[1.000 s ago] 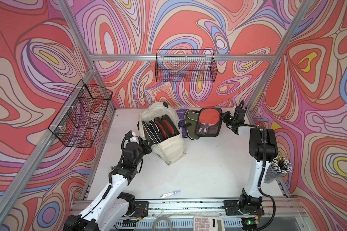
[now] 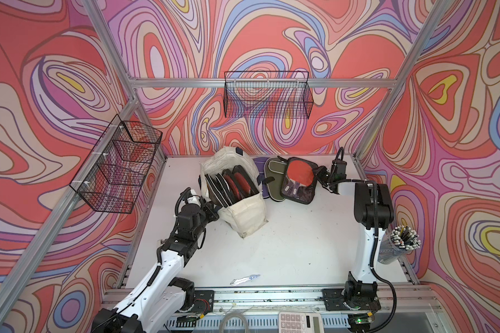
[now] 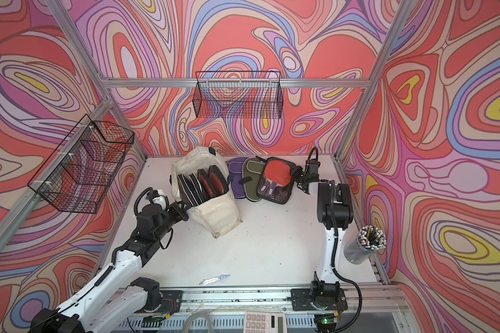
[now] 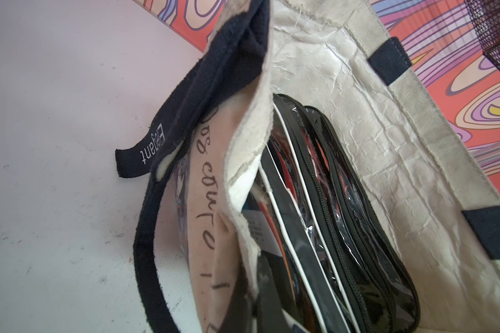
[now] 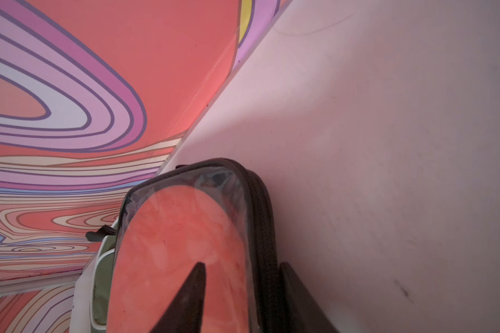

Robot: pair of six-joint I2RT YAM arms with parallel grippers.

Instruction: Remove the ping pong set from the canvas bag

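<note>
The cream canvas bag (image 2: 249, 216) stands open at left centre, holding several clear-fronted black cases (image 4: 339, 233) side by side. My left gripper is shut on the bag's near rim, beside those cases. Out on the table, right of the bag, lies a black-edged ping pong case with a red paddle (image 2: 300, 173) under its clear cover. At that case's right edge my right gripper is open, its fingers (image 5: 191, 294) spread, one over the red face and one beyond the zipped edge (image 5: 264, 244).
A purple case (image 3: 236, 172) and an olive case (image 3: 252, 183) lie between the bag and the red-paddle case. A cup of pens (image 2: 402, 241) stands at the right edge, a small clear packet (image 2: 244, 279) at the front. The table's front middle is clear.
My right gripper has moved slightly left. The red-paddle case has turned slightly. The left arm and bag have hardly moved.
</note>
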